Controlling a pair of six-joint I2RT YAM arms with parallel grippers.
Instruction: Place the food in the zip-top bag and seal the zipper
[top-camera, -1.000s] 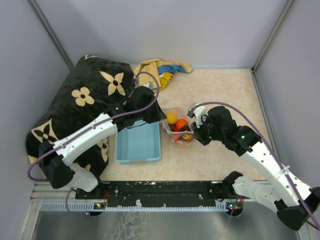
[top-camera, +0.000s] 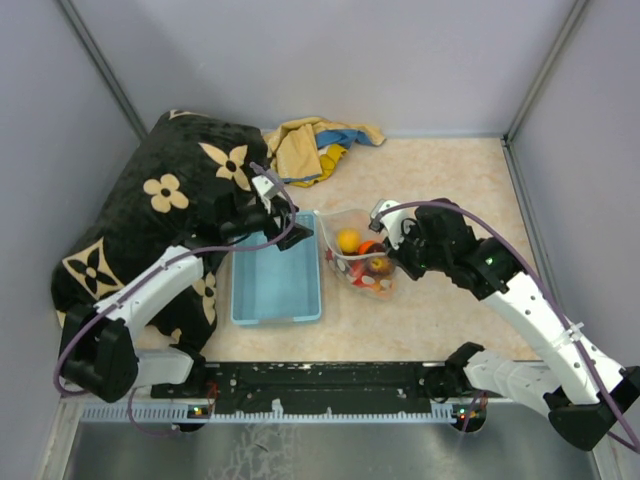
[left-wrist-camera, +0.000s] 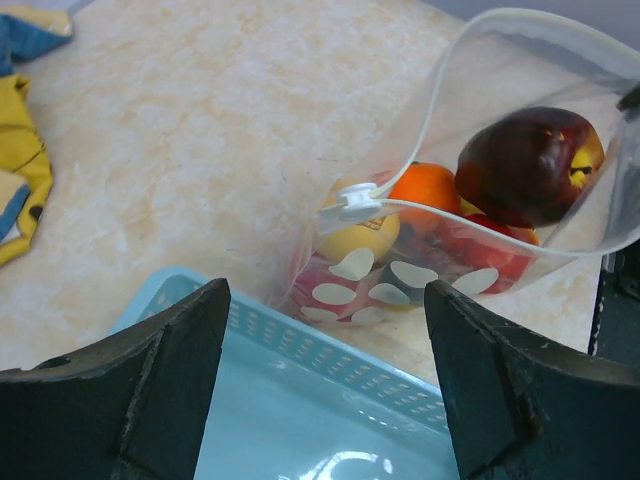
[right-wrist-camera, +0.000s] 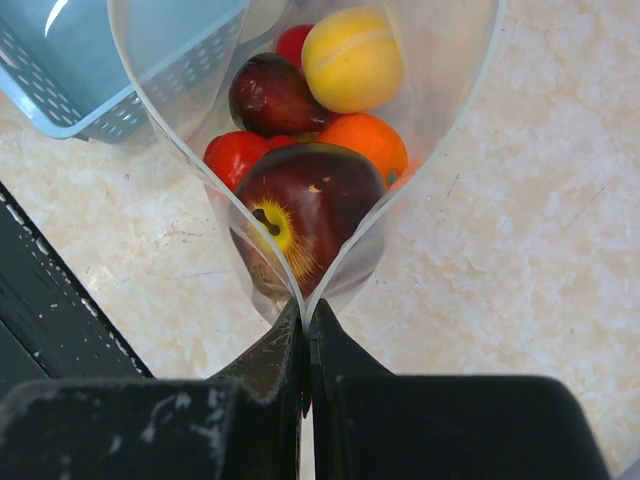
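Observation:
A clear zip bag (top-camera: 357, 255) stands open right of the blue basket (top-camera: 275, 310), holding a yellow fruit (right-wrist-camera: 352, 60), an orange (right-wrist-camera: 368, 142), red pieces (right-wrist-camera: 233, 155) and dark fruits, the largest a dark red one (right-wrist-camera: 317, 195). My right gripper is shut on the bag's edge at the near end, where both rims meet. My left gripper is open above the basket, left of the bag, with the bag's white zipper slider (left-wrist-camera: 358, 200) ahead of it in the left wrist view.
A dark flowered cushion (top-camera: 150, 200) fills the left side. Yellow and blue cloths (top-camera: 300, 150) lie at the back. The table (top-camera: 450, 170) is clear behind and right of the bag.
My left gripper has moved back leftward from the bag's left end to over the basket and turned. My right gripper shifted slightly right and upward in the top view.

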